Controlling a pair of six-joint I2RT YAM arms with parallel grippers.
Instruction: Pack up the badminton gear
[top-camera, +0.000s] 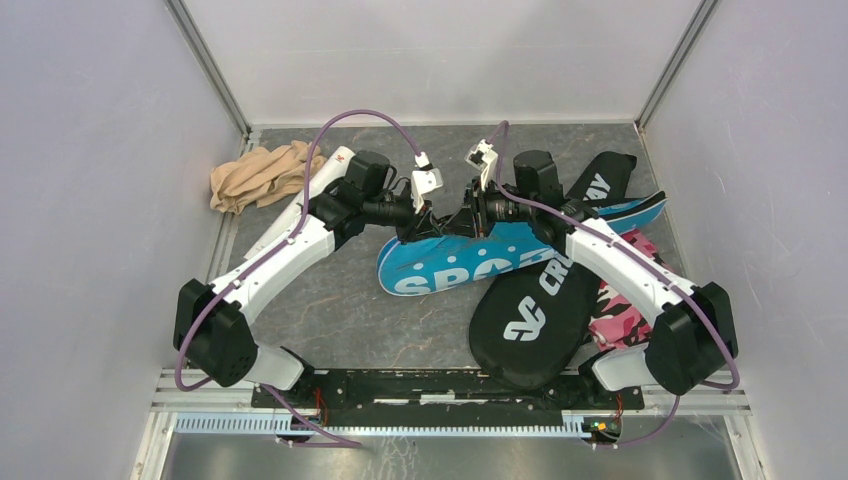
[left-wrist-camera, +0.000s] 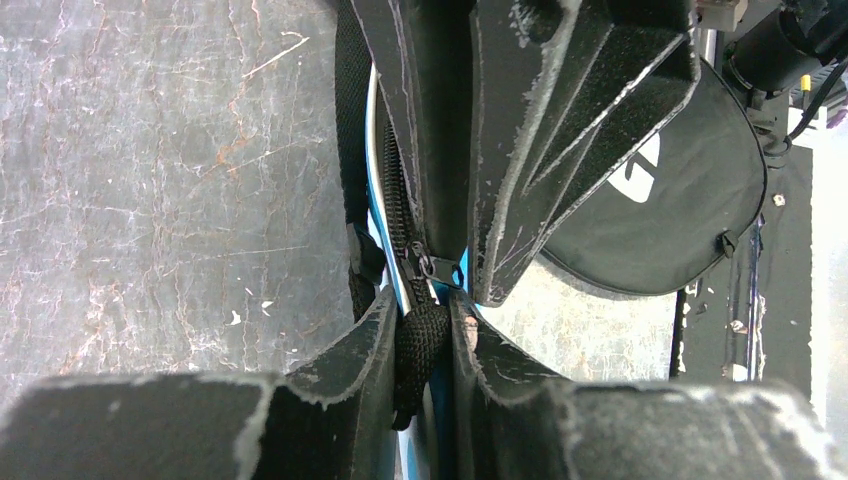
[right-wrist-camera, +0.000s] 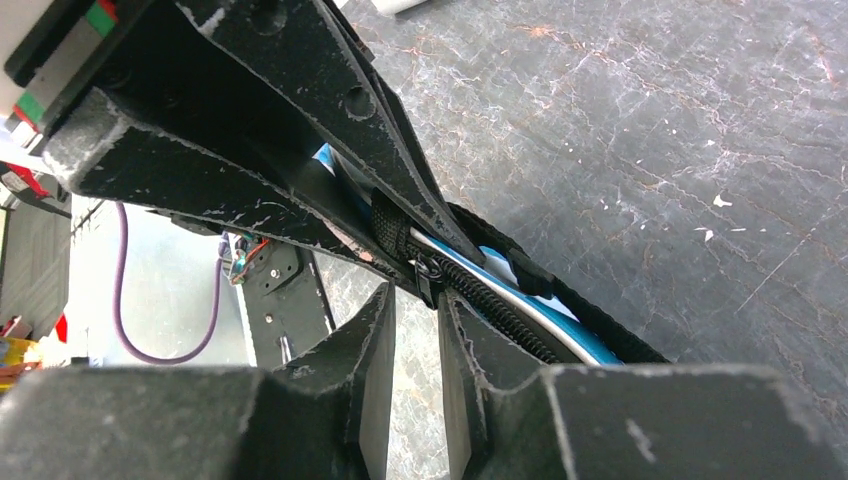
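A long blue racket bag (top-camera: 425, 268) with white lettering lies across the mat, stretching from the middle to the far right. At its left end, my left gripper is shut on the black fabric tab (left-wrist-camera: 414, 362) by the end of the zipper. My right gripper stands close against it, its fingers a little apart. The small zipper pull (right-wrist-camera: 428, 282) shows right at the tips of those fingers. The zipper teeth (right-wrist-camera: 500, 315) run away from the tab along the bag's edge, with a black strap beside them.
Beneath the blue bag lies a black racket cover (top-camera: 520, 345) with white print. Pink camouflage fabric (top-camera: 618, 318) is at the right. A tan cloth (top-camera: 262, 178) and a long white item (top-camera: 268, 232) occupy the left side. Bare mat shows at front left.
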